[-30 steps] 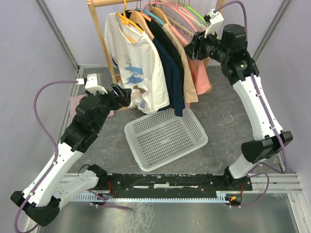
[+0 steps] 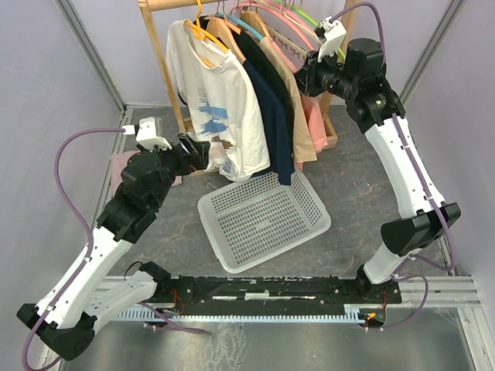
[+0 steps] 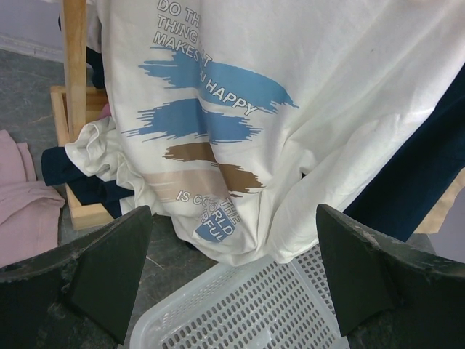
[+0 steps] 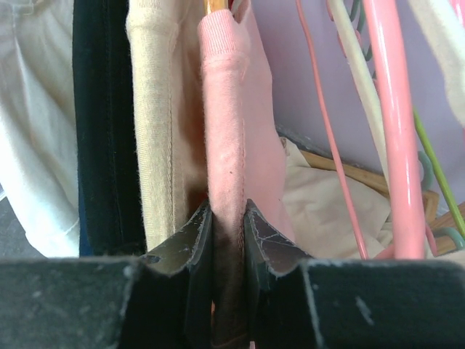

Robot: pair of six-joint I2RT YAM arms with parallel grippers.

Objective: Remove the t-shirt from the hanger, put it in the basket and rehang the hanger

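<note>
A white printed T-shirt point(image 2: 213, 100) hangs on a yellow hanger at the rack's left, its print filling the left wrist view point(image 3: 203, 94). My left gripper point(image 2: 193, 151) is open just in front of its lower part, holding nothing. A pink shirt point(image 4: 254, 153) hangs between a beige garment point(image 4: 152, 123) and several hangers. My right gripper point(image 2: 305, 77) is at that pink shirt, with a strip of pink cloth between its fingers; how firmly they grip cannot be seen.
Dark and beige garments fill the middle of the rack. An empty white basket point(image 2: 263, 224) lies below on the grey floor. Folded pink cloth point(image 3: 22, 211) is at the left. The floor right of the basket is clear.
My right arm has shifted slightly at the pink shirt over the last second. My left arm and the basket have not moved.
</note>
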